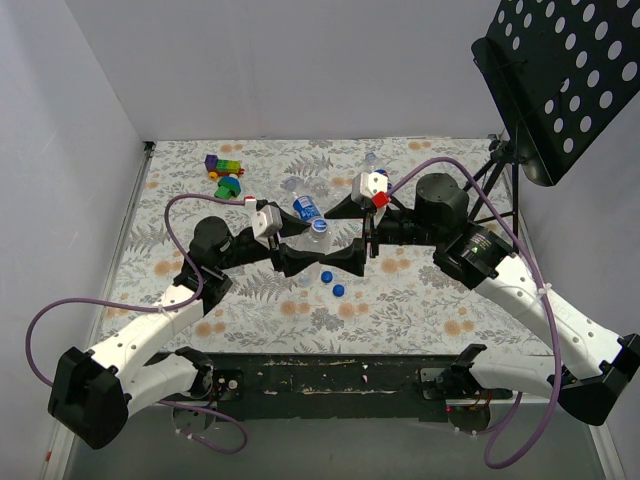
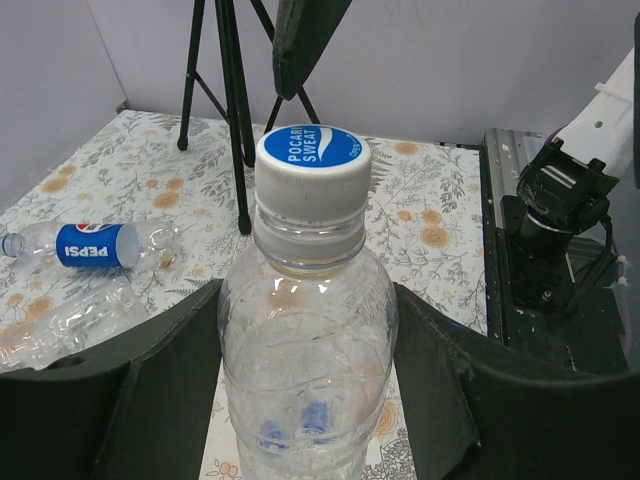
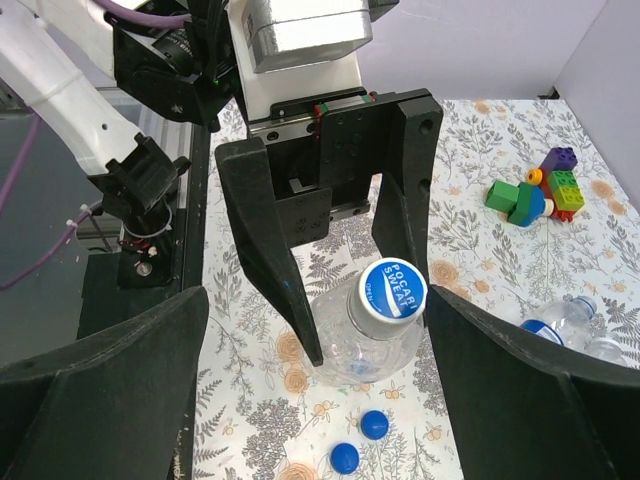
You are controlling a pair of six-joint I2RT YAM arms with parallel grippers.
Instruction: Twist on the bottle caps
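Observation:
A clear bottle (image 2: 308,350) stands upright in my left gripper, whose fingers are shut on its body from both sides. On its neck sits a white cap with a blue "Pocari Sweat" top, also seen as a cap (image 3: 392,290) in the right wrist view. My right gripper is open, its fingers apart on either side of the cap and not touching it. In the top view the left gripper (image 1: 300,243) and the right gripper (image 1: 345,235) face each other across the bottle. Two blue caps (image 3: 374,424) (image 3: 344,458) lie on the table.
Behind the left gripper lie a Pepsi bottle (image 2: 90,245) and another clear bottle (image 2: 75,320). Toy blocks (image 1: 224,172) sit at the back left. A black stand (image 1: 505,170) rises at the back right. The front of the tablecloth (image 1: 250,320) is mostly clear.

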